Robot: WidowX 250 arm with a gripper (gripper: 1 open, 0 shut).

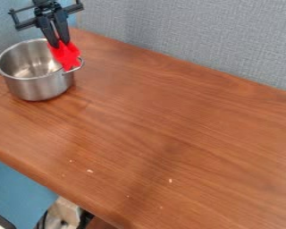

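My gripper (57, 39) reaches down from the top left, its dark fingers shut on a red object (67, 56) at the right rim of a steel pot (33, 86). The pot stands upright on the wooden table at the upper left, with a loop handle on each side. The red object overlaps the pot's right wall near that handle; whether it rests on the rim or hangs just clear of it I cannot tell.
The wooden table (181, 134) is bare across the middle and right, apart from small pale specks. Grey padded walls (206, 36) border it at the back. Its front left edge drops to a blue surface and some clutter below.
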